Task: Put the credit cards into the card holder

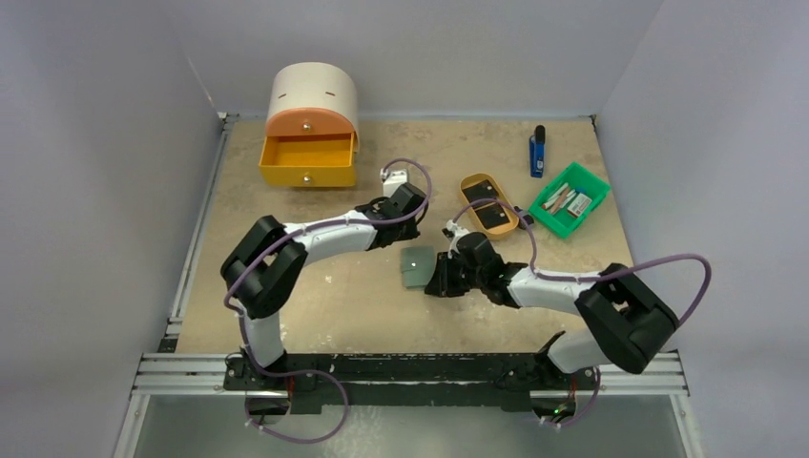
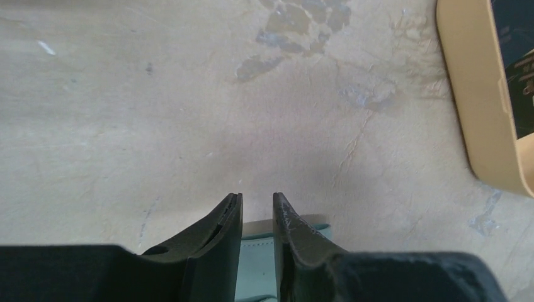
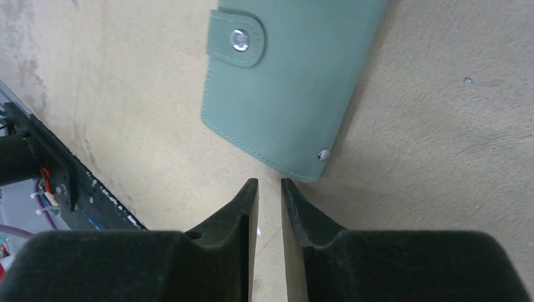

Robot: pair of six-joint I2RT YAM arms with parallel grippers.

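The teal card holder [image 1: 416,265] lies on the table between the two arms; in the right wrist view its snap flap [image 3: 234,39] and lower corner show just beyond my right gripper. That gripper's fingers are nearly together, and I cannot tell what, if anything, is between them. My left gripper is raised behind the holder, its fingertips slightly apart, with the holder's teal edge [image 2: 255,264] below. A tan tray [image 1: 506,225] with dark card-like items [image 1: 484,192] stands behind, right of the holder.
A green basket [image 1: 598,186] with small items and a blue stapler [image 1: 537,157] are at the back right. A drawer box [image 1: 310,175] with an open yellow drawer stands at the back left. The table's middle back is clear.
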